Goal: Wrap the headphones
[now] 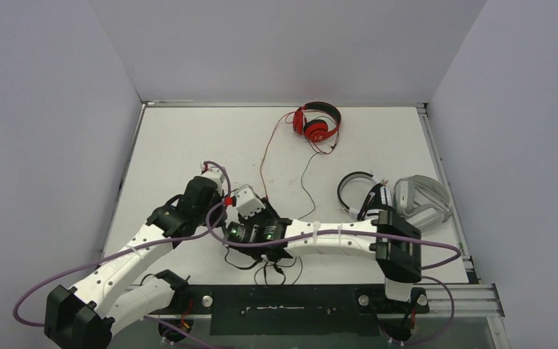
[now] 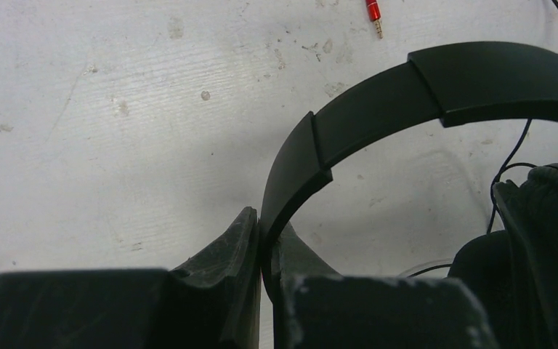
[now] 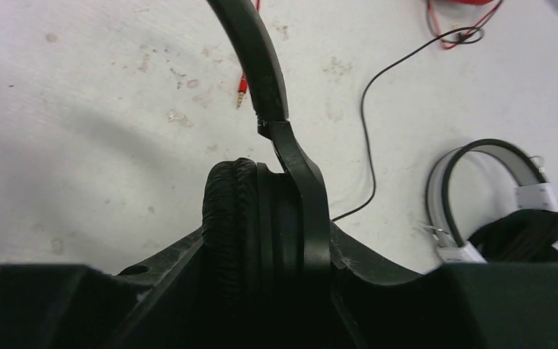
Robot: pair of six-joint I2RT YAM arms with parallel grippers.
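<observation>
The black headphones hang above the table between both arms, mostly covered by the right arm in the top view. Their headband (image 2: pixel 378 98) arches away from my left gripper, which is shut on the band near one end. In the right wrist view an ear cup (image 3: pixel 236 218) fills the space between the fingers of my right gripper, shut on it. The headband rises from that cup toward the top of the view. Loops of black cable (image 1: pixel 243 267) dangle below the right arm. The fingertips of both grippers are hidden from above.
Red headphones (image 1: pixel 321 121) lie at the back, with a red plug (image 2: pixel 373 11) on the table. White-and-black headphones (image 1: pixel 363 193) and a grey pair (image 1: pixel 421 200) sit at the right. The table's left rear (image 1: pixel 182 138) is clear.
</observation>
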